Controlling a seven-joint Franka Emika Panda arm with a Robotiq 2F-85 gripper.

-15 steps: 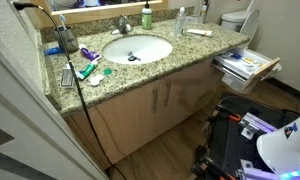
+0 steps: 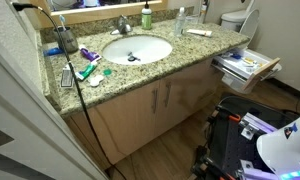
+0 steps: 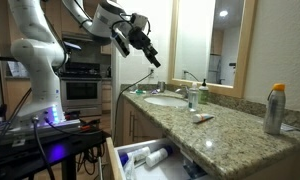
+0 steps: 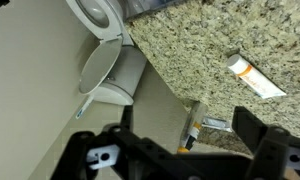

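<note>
My gripper stands open in the wrist view, its dark fingers far apart at the lower edge and nothing held between them. In exterior view 2 the gripper (image 3: 140,48) hangs high in the air, well above the counter. A white tube with an orange label (image 4: 255,76) lies on the speckled granite countertop (image 4: 195,60); it also shows as the tube (image 2: 199,32) near the counter's right end. Below the counter a white drawer (image 2: 242,70) is pulled out with several items inside.
A sink (image 2: 137,49) is set in the counter, with a green soap bottle (image 2: 146,16) behind it. Toothbrush-like items and colored tubes (image 2: 87,71) lie left of it. A steel bottle with an orange cap (image 3: 275,108) stands on the counter. The toilet (image 4: 110,68) is beyond the counter's end.
</note>
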